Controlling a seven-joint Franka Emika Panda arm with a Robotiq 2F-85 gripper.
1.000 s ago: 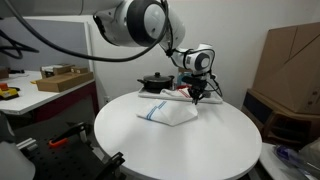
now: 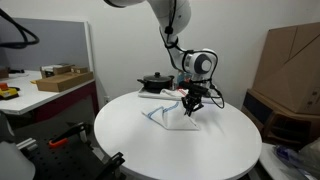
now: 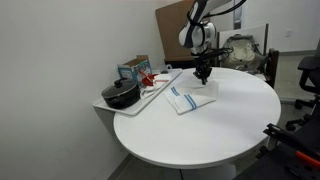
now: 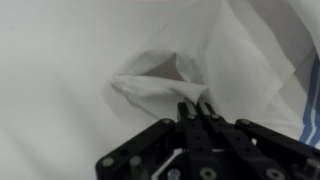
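Note:
A white cloth with blue stripes (image 3: 190,99) lies on the round white table, partly folded over itself. In the wrist view, its folds (image 4: 240,75) run up to my black gripper, whose fingertips are together with cloth gathered at them. My gripper (image 2: 188,112) is low over the cloth (image 2: 178,122) in exterior view 1, shut on a pinched part of it. The exact grip is small and partly hidden by the fingers.
A black pot (image 3: 121,94) stands on a white tray (image 3: 147,101) along the table's far side, with red and white items near it. The table's front part (image 2: 170,160) is clear. Boxes (image 2: 62,78) stand off the table.
The cloth's raised corner has come with it, folding over the rest.

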